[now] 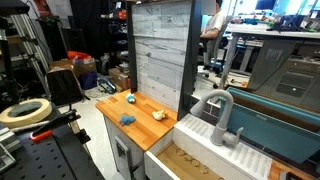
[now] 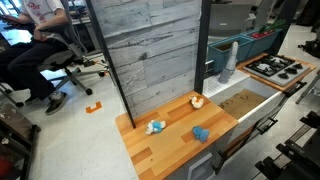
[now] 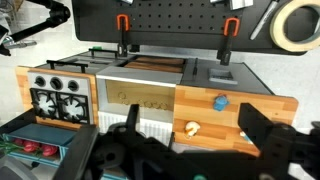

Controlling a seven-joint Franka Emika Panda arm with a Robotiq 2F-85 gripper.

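Note:
My gripper stands open in the wrist view, its dark fingers apart at the bottom and nothing visibly held between them. Below it lies a toy kitchen with a wooden counter (image 2: 177, 143). Three small items rest on that counter: a blue one (image 2: 201, 133), a white and yellow one (image 2: 196, 101) and a blue and white one (image 2: 155, 127). The wrist view shows the blue item (image 3: 220, 102) and the white-yellow item (image 3: 192, 128) between the gripper's fingers. Beside the counter, an open drawer with a wooden bottom (image 1: 185, 166) appears empty.
A grey faucet (image 1: 225, 119) rises beside a white ribbed sink area. The stove (image 2: 277, 68) is at the far end. A tall grey plank panel (image 2: 160, 60) backs the counter. On the black table lies a tape roll (image 3: 295, 25). Bare wood separates the counter items.

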